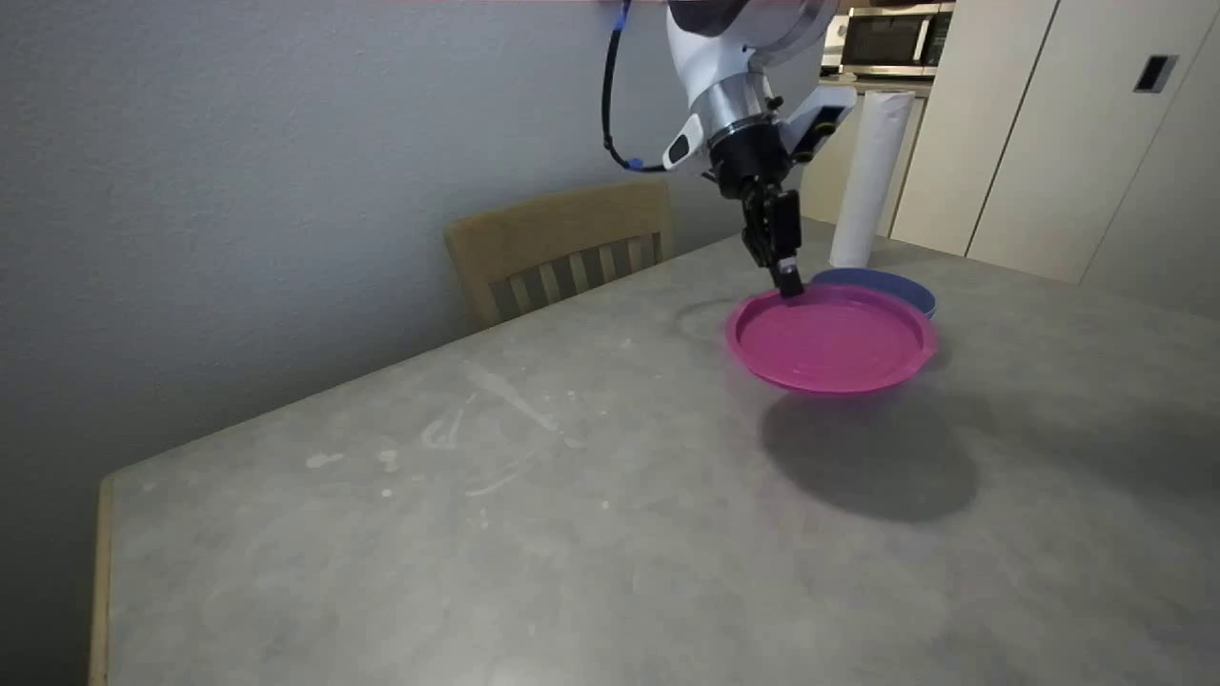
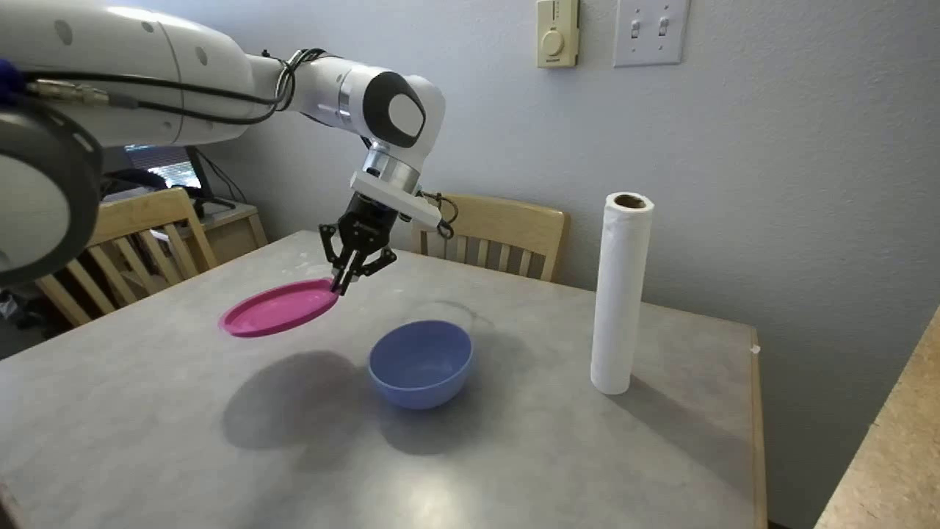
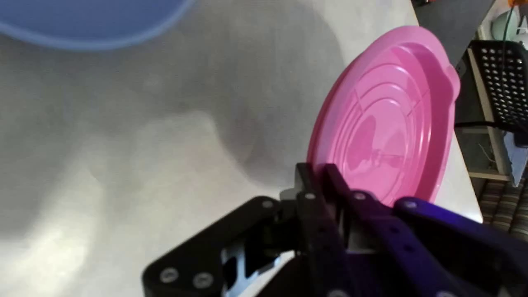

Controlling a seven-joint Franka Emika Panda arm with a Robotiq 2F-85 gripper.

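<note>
A round pink lid (image 1: 835, 339) with a raised rim hangs above the table, its shadow falling on the surface below. My gripper (image 2: 340, 283) is shut on the lid's edge. In the wrist view the fingertips (image 3: 335, 173) pinch the near rim of the pink lid (image 3: 391, 119), which looks tilted. The blue bowl (image 2: 421, 357) stands upright on the table, apart from the lid in exterior view 2, and it looks empty. Exterior view 1 has the lid covering most of the blue bowl (image 1: 886, 284). Only part of the blue bowl (image 3: 89, 29) shows in the wrist view.
An upright white paper roll (image 2: 619, 295) stands on the grey table (image 2: 529, 441), right of the bowl. Wooden chairs (image 2: 507, 231) line the table's far side. Much of the table (image 1: 457, 514) is bare in exterior view 1.
</note>
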